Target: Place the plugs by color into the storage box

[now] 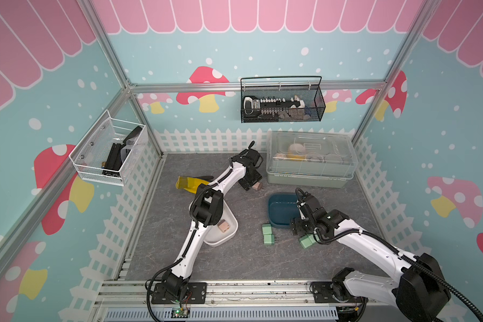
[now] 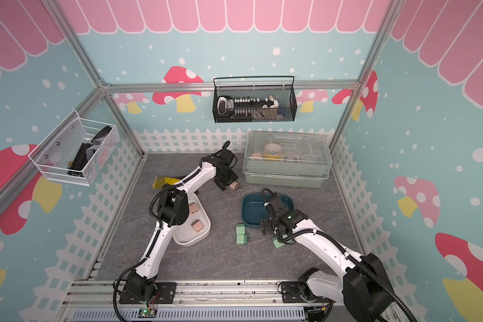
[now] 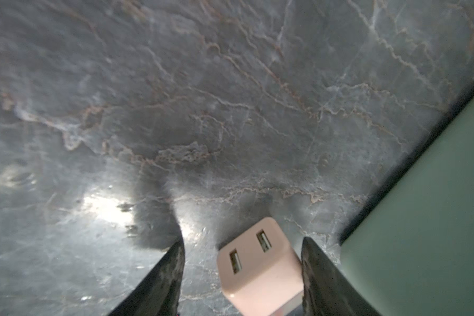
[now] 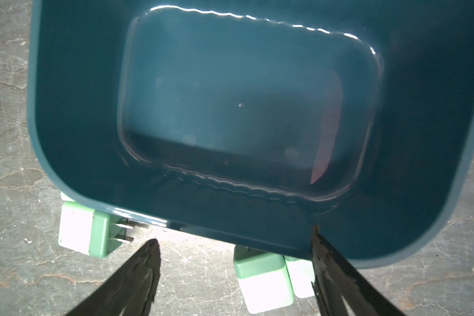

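Note:
In the left wrist view, a pink plug (image 3: 258, 263) with two USB slots lies between the fingers of my left gripper. It is close against the right finger, while a gap shows on the left. My right gripper is open over the near rim of the empty blue bin (image 4: 242, 105), nothing held. Green plugs (image 4: 263, 284) lie just below that rim, and another green plug (image 4: 81, 229) sits further left. The white bin (image 2: 205, 230), partly hidden by my left arm, holds pink plugs (image 2: 197, 225).
A large lidded green box (image 1: 311, 174) stands at the back right, near the left gripper. Something yellow (image 1: 190, 184) lies behind the left arm. Bare table shows in front of the bins and between them.

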